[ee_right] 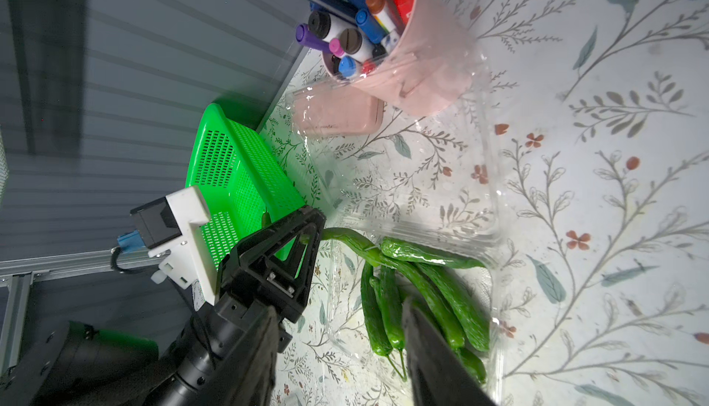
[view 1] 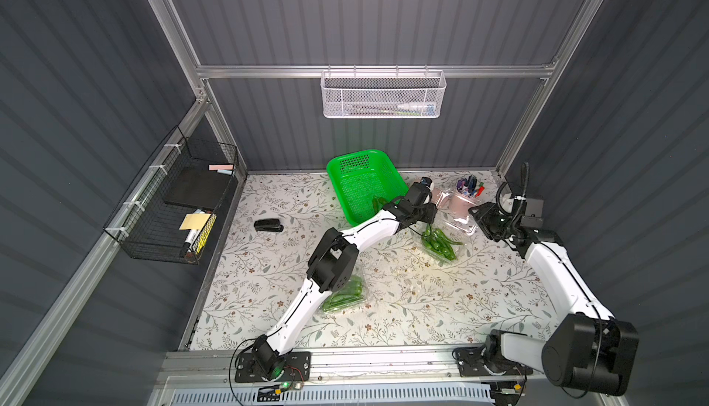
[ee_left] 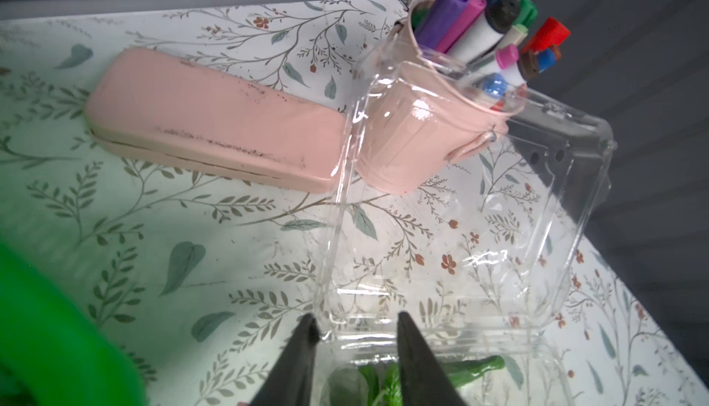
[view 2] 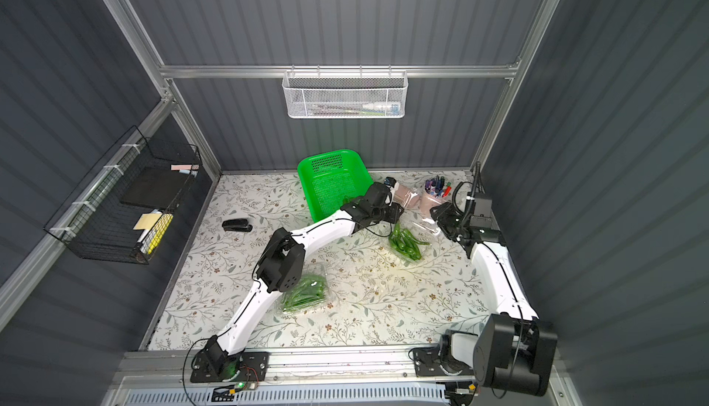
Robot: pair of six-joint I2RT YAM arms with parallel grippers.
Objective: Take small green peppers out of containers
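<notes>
An open clear plastic container (ee_right: 495, 199) holds several long green peppers (ee_right: 450, 302); one reaches over its left edge. My left gripper is low over the container by the green basket (ee_right: 221, 147), its fingers part open; whether the pepper tip under them is held cannot be made out. Some green peppers show inside the basket. My right gripper is above and right of the container, its fingers apart with nothing seen held. A second clear container of peppers (view 1: 341, 296) lies at the front, partly behind the left arm.
A pink cup of markers (ee_left: 413, 140) and a pink case (ee_left: 206, 118) stand behind the container's raised lid. A black object (view 1: 268, 224) lies at the left of the table. The front middle is clear. Wire baskets hang on the walls.
</notes>
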